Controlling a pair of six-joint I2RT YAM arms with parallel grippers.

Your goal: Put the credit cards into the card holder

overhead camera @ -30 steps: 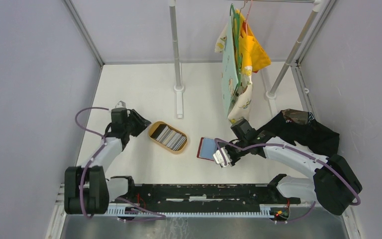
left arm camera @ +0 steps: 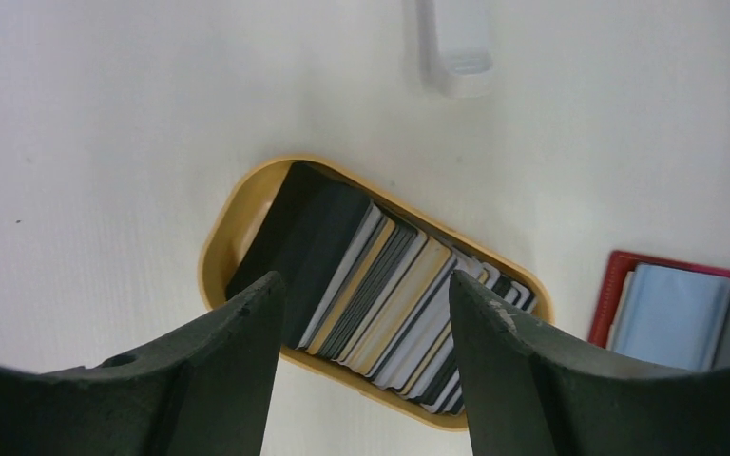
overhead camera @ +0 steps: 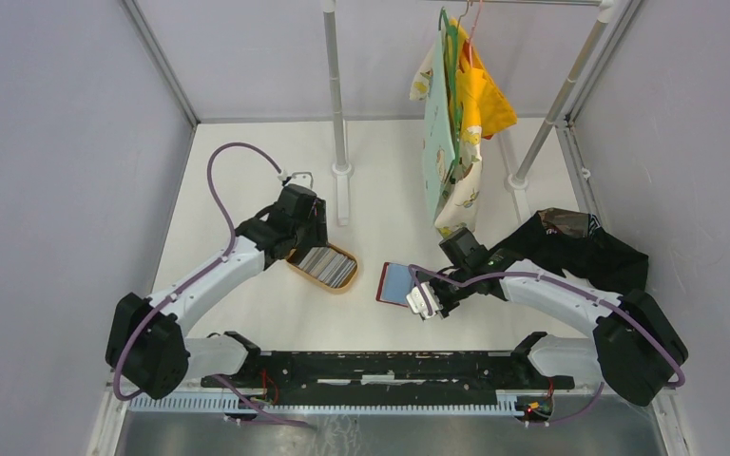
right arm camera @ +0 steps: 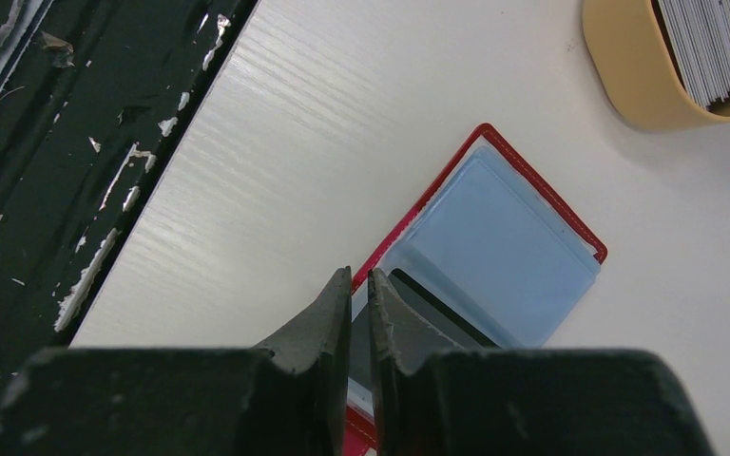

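An oval tan box (overhead camera: 347, 283) holds a packed row of cards (left arm camera: 390, 304), some dark, some light. My left gripper hangs over it, fingers apart, with no card visibly held. To the right of the box lies a red-edged card holder (right arm camera: 494, 228) with a pale blue sleeve and a dark card-shaped piece. My right gripper is low over that holder's lower part, fingertips close together; whether anything is between them is unclear.
Cloths on hangers (overhead camera: 456, 133) hang at the back right, and a black cloth bag (overhead camera: 608, 256) lies on the right. A white post (overhead camera: 340, 142) stands behind the box. The table's left part is clear.
My left gripper has swung from the left side of the box to above it. The right arm has barely moved.
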